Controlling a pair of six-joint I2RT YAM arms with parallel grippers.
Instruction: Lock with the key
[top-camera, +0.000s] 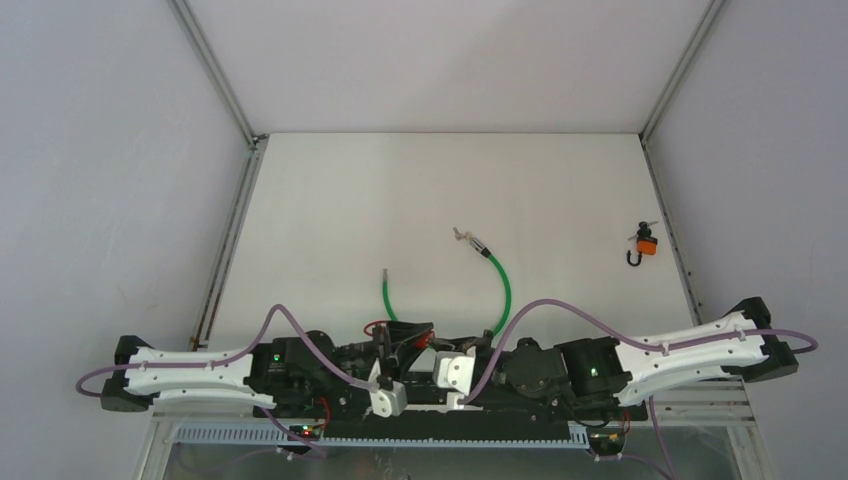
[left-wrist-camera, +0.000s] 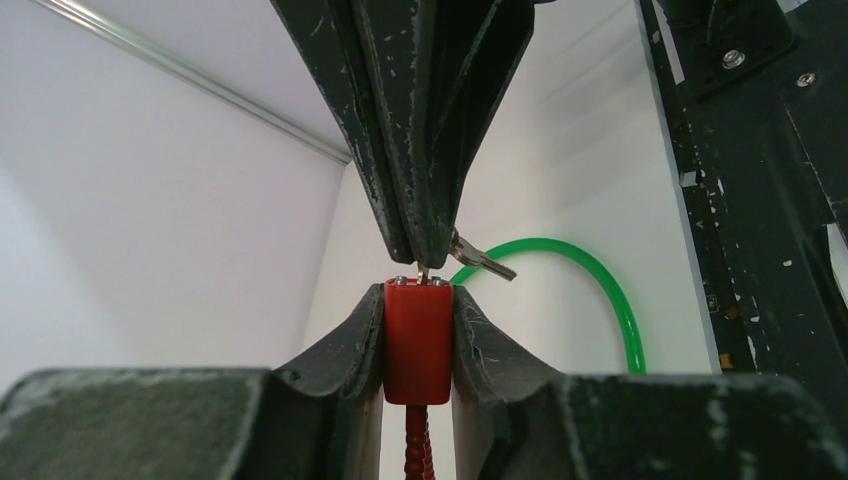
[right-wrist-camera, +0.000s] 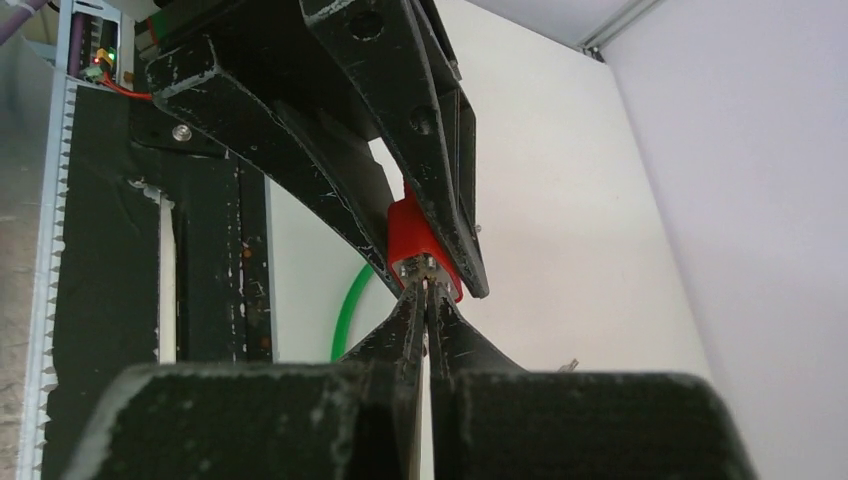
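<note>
The red lock (left-wrist-camera: 418, 345) with its twisted red cable (left-wrist-camera: 416, 450) is clamped by my left gripper, its end face toward the right gripper. In the left wrist view my right gripper is shut just above that face. A thin metal key (left-wrist-camera: 423, 274) runs from its fingertips to the lock's end; how deep it sits cannot be told. A second key (left-wrist-camera: 482, 259) dangles beside those fingertips. In the right wrist view the red lock (right-wrist-camera: 412, 235) lies between the left fingers, right at the right gripper's tips (right-wrist-camera: 425, 290).
On the white board lies a green cable lock (top-camera: 506, 285) with keys (top-camera: 462, 236) at one end. An orange padlock (top-camera: 647, 246) rests at the right edge. Most of the board behind the arms is clear.
</note>
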